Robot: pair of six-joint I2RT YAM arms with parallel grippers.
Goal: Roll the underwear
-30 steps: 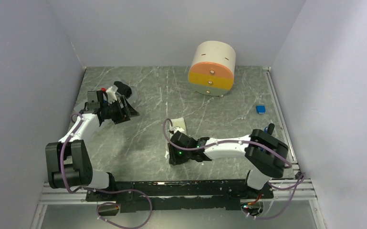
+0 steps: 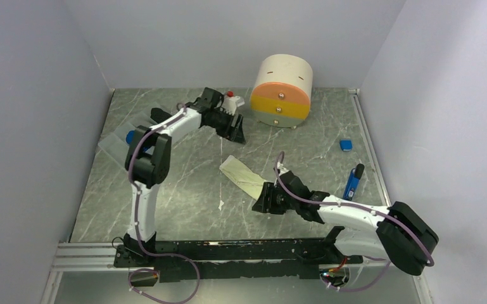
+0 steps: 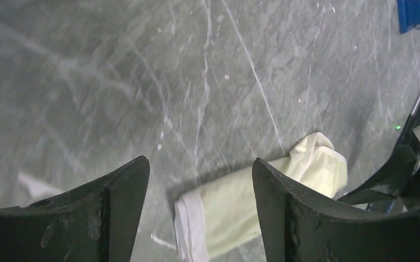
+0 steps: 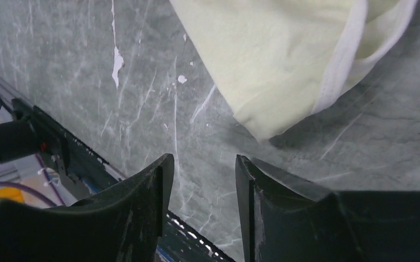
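Observation:
The underwear, a folded pale-yellow cloth strip, lies slantwise on the grey table, with a loose white band showing at one end. Over its near right end stands my right gripper; in the right wrist view the fingers are apart, bare table between them, and the cloth lies beyond the tips, clear of them. Behind the strip's far end hovers my left gripper, open and empty. From the left wrist view the cloth appears below and partly behind a left fingertip.
A cylindrical drawer cabinet stands at the back. A blue block and a blue tool lie on the right. Clear trays sit at the far left, under the left arm. The table's middle is mostly free.
My left gripper has swung right across the back of the table. The cloth has turned from nearly straight to slanted, its near end shifting right along with my right gripper, which now stands off it.

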